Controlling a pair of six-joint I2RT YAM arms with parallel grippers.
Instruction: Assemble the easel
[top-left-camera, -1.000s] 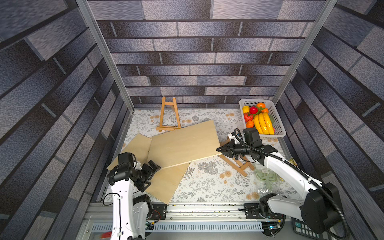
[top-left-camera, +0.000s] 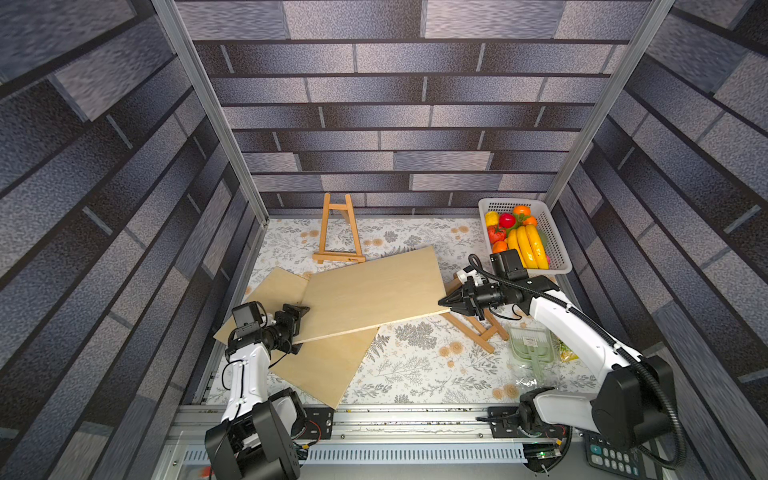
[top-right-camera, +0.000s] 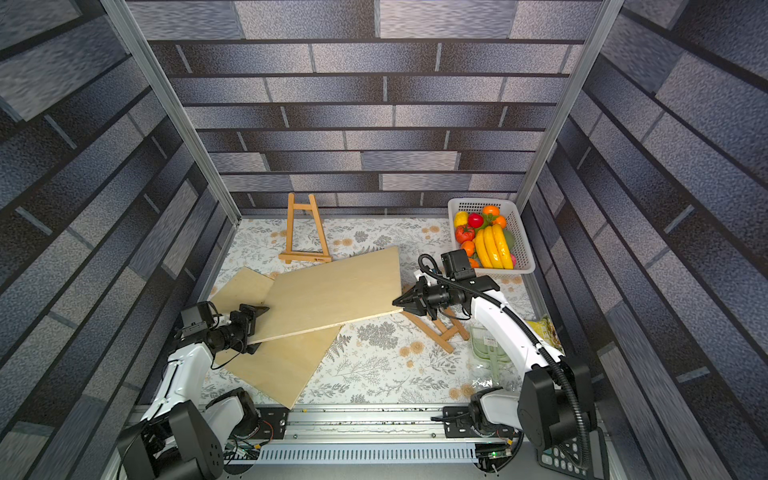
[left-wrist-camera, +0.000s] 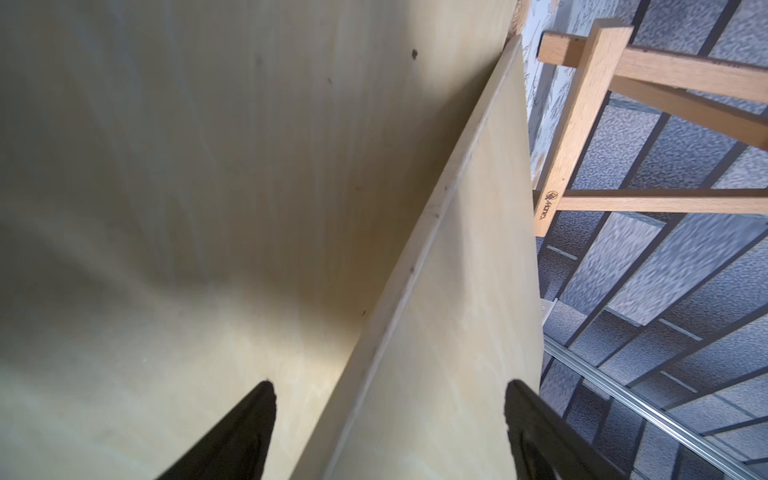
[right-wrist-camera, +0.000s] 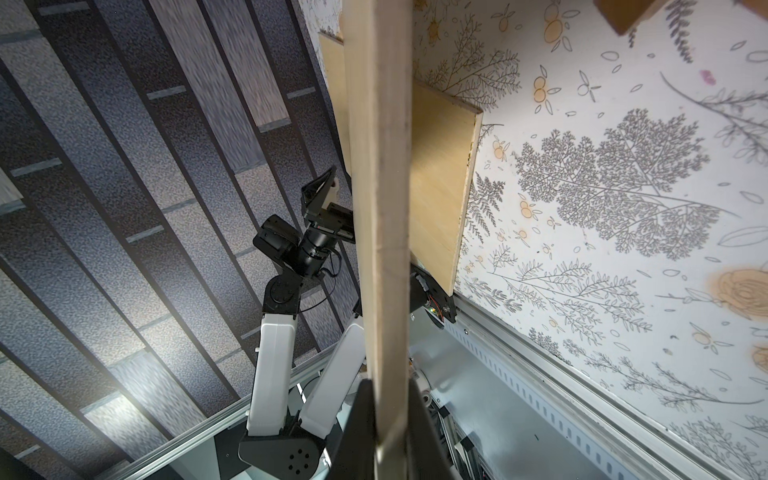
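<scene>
A light plywood board (top-left-camera: 372, 289) is raised at its right end, where my right gripper (top-left-camera: 445, 305) is shut on its front right corner. In the right wrist view the board's edge (right-wrist-camera: 388, 240) runs straight between the fingers. My left gripper (top-left-camera: 301, 328) stands open at the board's left end; in the left wrist view its fingers (left-wrist-camera: 252, 432) are wide apart, with the board's edge (left-wrist-camera: 400, 280) passing between them. One wooden easel (top-left-camera: 339, 228) stands upright at the back left. Another wooden frame (top-left-camera: 472, 332) lies partly hidden beneath the right arm.
Another plywood sheet (top-left-camera: 328, 372) lies on the table under the raised board, and a further board portion (top-left-camera: 276, 288) shows at left. A grey basket (top-left-camera: 566, 252) of fruit is back right. A green-lidded container (top-left-camera: 530, 345) sits front right. The front middle tabletop is clear.
My left gripper has moved left and its fingers have come around the board's left end. The right gripper and the raised board have shifted slightly to the right and nearer the front.
</scene>
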